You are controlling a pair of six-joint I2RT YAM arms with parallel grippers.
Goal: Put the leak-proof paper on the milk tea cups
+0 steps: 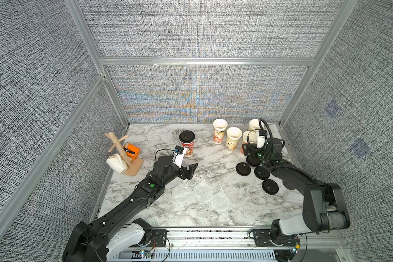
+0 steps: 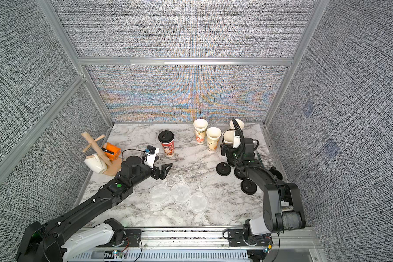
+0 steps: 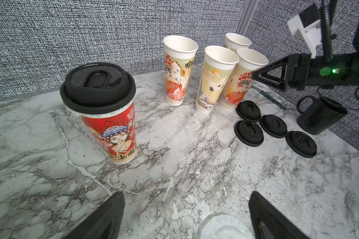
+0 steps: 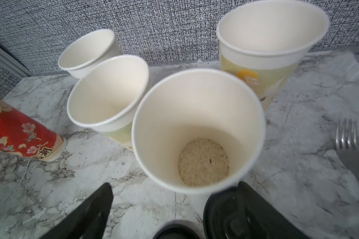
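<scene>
Three translucent leak proof paper discs (image 1: 202,192) lie flat at the front middle of the table, apart from any gripper. Several open paper cups (image 3: 213,75) stand upright and close together at the back right. The nearest cup (image 4: 198,95) shows its empty inside in the right wrist view. Just in front of that cup is my right gripper, its fingers parted with nothing visible between them. My left gripper hangs over bare table, open and empty, in front of a red cup (image 3: 113,133) wearing a black lid (image 3: 99,85).
Several black lids (image 3: 249,132) lie below the right arm. A black mug (image 3: 321,115) and a fork (image 4: 350,147) are on the right side. Wooden pieces (image 1: 133,166), a white cup (image 1: 116,163) and an orange object (image 1: 132,151) sit far left.
</scene>
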